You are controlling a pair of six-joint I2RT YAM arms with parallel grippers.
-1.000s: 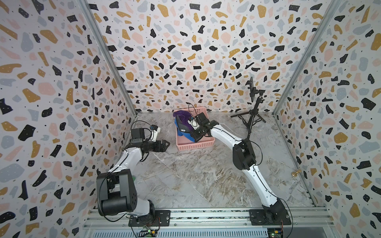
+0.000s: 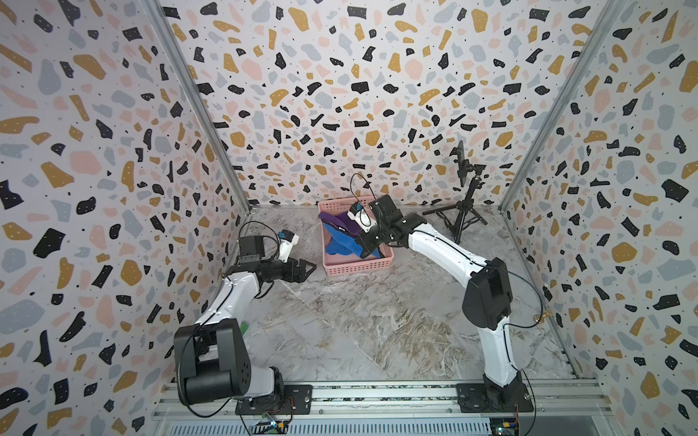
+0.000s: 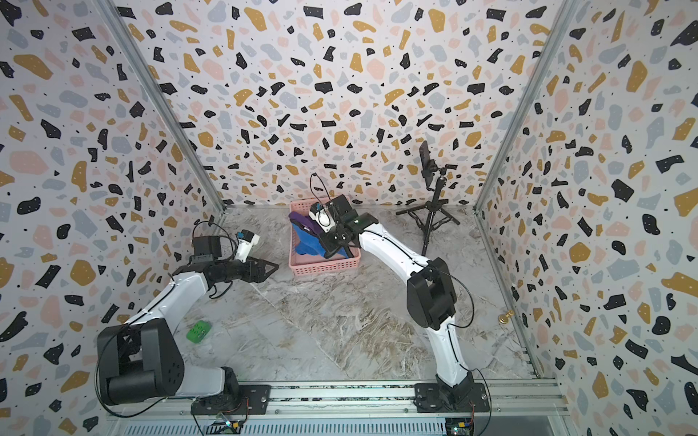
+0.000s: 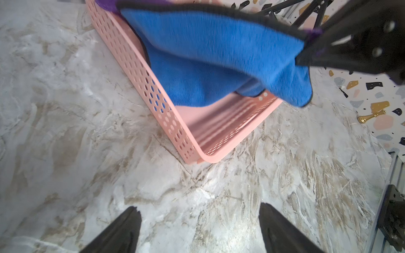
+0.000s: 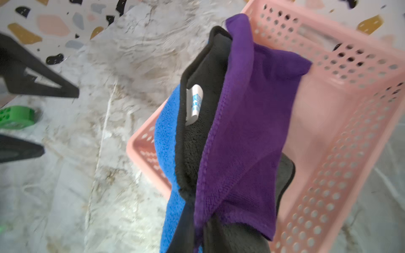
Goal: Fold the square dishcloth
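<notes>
Purple [image 5: 257,122], dark grey [image 5: 198,63] and blue [image 4: 215,46] cloths hang bunched over the pink basket [image 4: 135,71]. My right gripper [image 2: 367,243] is shut on the bunch, raising it; in the right wrist view its fingers show at the bottom edge, pinching the purple cloth. A small white label shows on the grey cloth. My left gripper [image 2: 305,269] stands part open just left of the basket, above the bare tabletop, with nothing between its fingers.
A black tripod [image 2: 461,203] stands at the back right. A green block [image 3: 197,331] lies at the front left. The table's front middle is clear.
The right arm has risen and shifted, drawing the cloths up and exposing more blue. My left gripper has moved slightly right.
</notes>
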